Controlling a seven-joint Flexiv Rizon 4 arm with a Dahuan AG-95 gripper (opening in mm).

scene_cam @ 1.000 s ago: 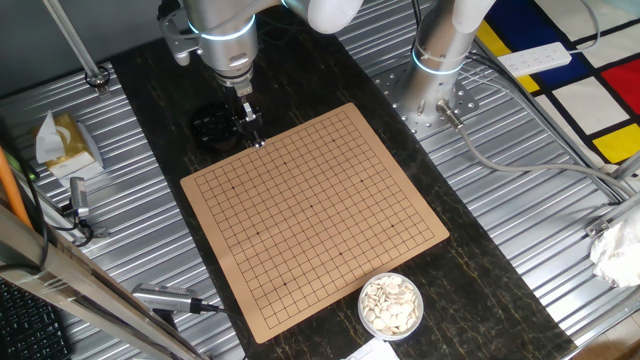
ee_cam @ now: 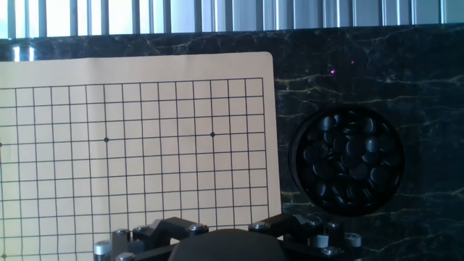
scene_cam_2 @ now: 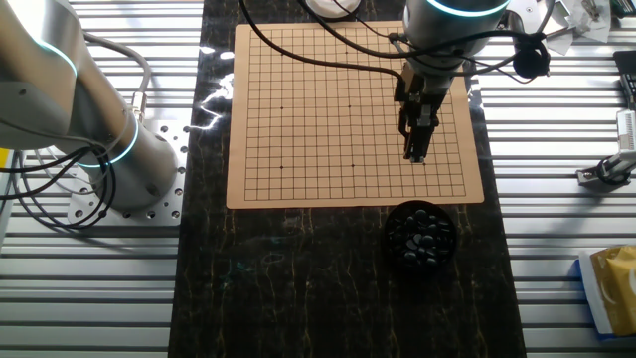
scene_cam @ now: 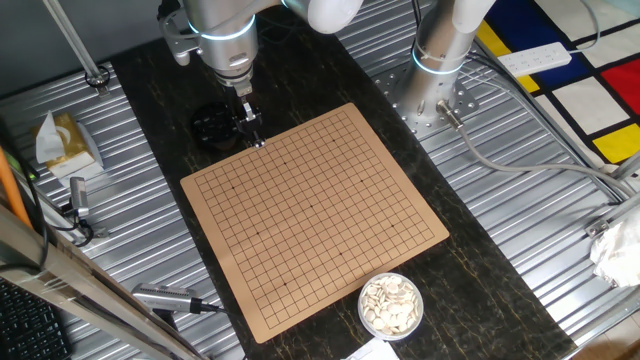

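A wooden go board [scene_cam: 310,205] with a printed grid lies on the dark marbled table, with no stones on it. My gripper [scene_cam: 252,134] hangs near the board's edge on the side of the black bowl. In the wrist view its black fingers [ee_cam: 174,229] spread wide apart at the bottom edge, so it looks open, and nothing shows between them. The black bowl [ee_cam: 348,161], full of black stones, stands just off the board; exterior view 2 shows the same bowl [scene_cam_2: 419,237] below my gripper [scene_cam_2: 414,159]. White stones fill a clear bowl [scene_cam: 391,306] beside the opposite edge.
My arm's base [scene_cam: 432,95] is bolted beside the table. A tissue box [scene_cam: 70,148] and a dark-cabled metal device [scene_cam: 168,297] sit off the table's other side. Cables [scene_cam_2: 318,60] loop along the arm. Bare table [scene_cam_2: 298,288] surrounds the black bowl.
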